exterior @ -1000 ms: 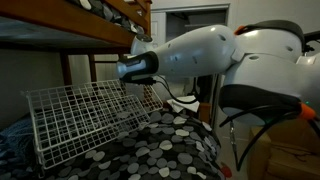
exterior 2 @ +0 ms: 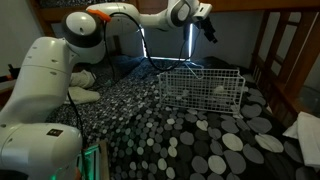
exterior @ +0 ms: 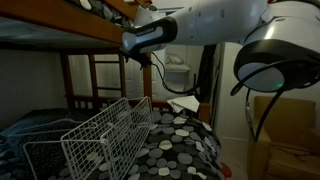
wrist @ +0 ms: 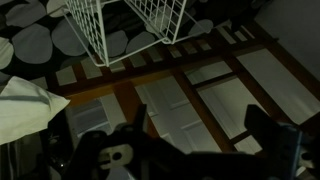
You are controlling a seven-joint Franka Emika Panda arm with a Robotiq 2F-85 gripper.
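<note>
A white wire basket [exterior: 108,138] rests on the dotted bedspread [exterior: 178,150]. In exterior view 2 the same basket [exterior 2: 205,93] sits near the far side of the bed, below the arm's end. The wrist view catches part of its wire frame [wrist: 97,32] at the top. My gripper has its dark fingers wide apart, with nothing between them. From exterior view 2, the gripper [exterior 2: 205,22] hangs above the basket, clear of it. Its fingers are too small and dark to make out in exterior view 1.
A wooden upper bunk [exterior: 60,22] overhangs the bed, and its rails stand behind. Something white, like paper or cloth [exterior 2: 303,132], lies at the bed's end. A tan armchair [exterior: 288,140] stands at the right. Open bedspread lies in front of the basket.
A second ago the basket showed a broad grid side toward exterior view 1; now it has turned to its present pose. Since about a second ago, the arm's end has moved higher, and the basket sits differently.
</note>
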